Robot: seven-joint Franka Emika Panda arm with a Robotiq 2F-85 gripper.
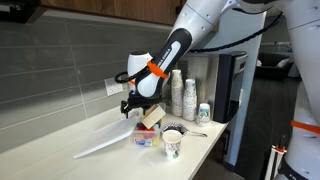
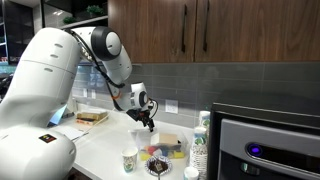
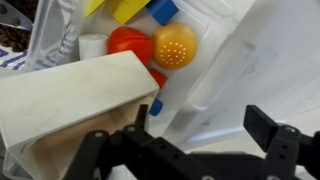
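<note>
My gripper is open, its two dark fingers wide apart at the bottom of the wrist view and nothing between them. Below it a clear plastic bin (image 1: 148, 140) holds a red toy (image 3: 130, 43), an orange round toy (image 3: 175, 46) and yellow and blue pieces. An open wooden box (image 1: 154, 115) rests tilted over the bin; in the wrist view its pale side (image 3: 75, 95) lies left of the fingers. Leaning beside the bin is a translucent lid or sheet (image 1: 107, 137). In exterior view 1 the gripper hangs just above the bin's back side.
A white mug (image 1: 172, 144) stands in front of the bin, and a patterned plate (image 1: 174, 129) with dark contents lies to its right. Several tall stacked cups (image 1: 190, 100) and a canister (image 1: 204, 114) stand behind. The counter's left side (image 1: 50, 155) is clear.
</note>
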